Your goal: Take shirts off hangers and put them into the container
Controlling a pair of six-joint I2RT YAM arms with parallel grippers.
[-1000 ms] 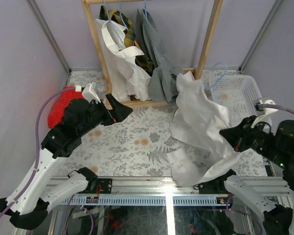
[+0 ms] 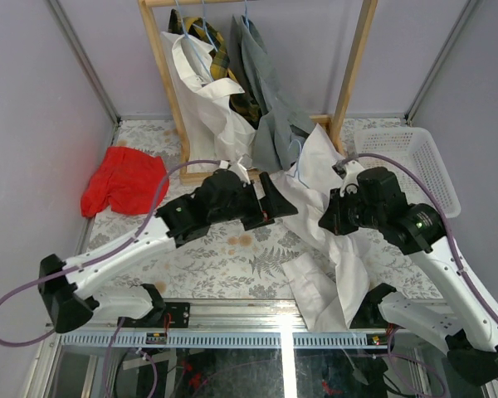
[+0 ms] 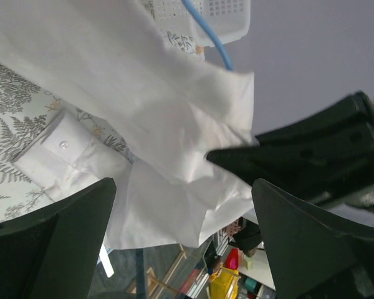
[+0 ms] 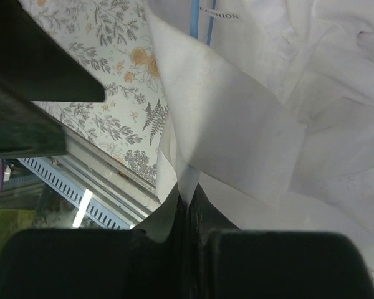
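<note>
The white shirt [image 2: 318,176] hangs from my right gripper [image 2: 339,225], which is shut on its fabric; in the right wrist view the pinched cloth [image 4: 188,180] runs between the fingertips. Its lower part lies on the table near the front edge. A blue hanger [image 2: 297,157] shows at the shirt's upper end, and its blue wire [image 4: 195,15] is seen at the collar beside a printed label. My left gripper [image 2: 275,206] stands open at the shirt's left side, nothing between its fingers. In the left wrist view, white cloth [image 3: 156,106] fills the space beyond those fingers.
Behind stands a wooden rack [image 2: 355,62] holding a white garment [image 2: 203,104], a plaid one and a grey one [image 2: 270,104]. A red cloth [image 2: 123,181] lies at left, a white basket [image 2: 411,157] at back right. The table's left front is clear.
My left gripper has moved right, up to the shirt. The right gripper has moved left with the shirt, and the hanger has swung left from over the basket.
</note>
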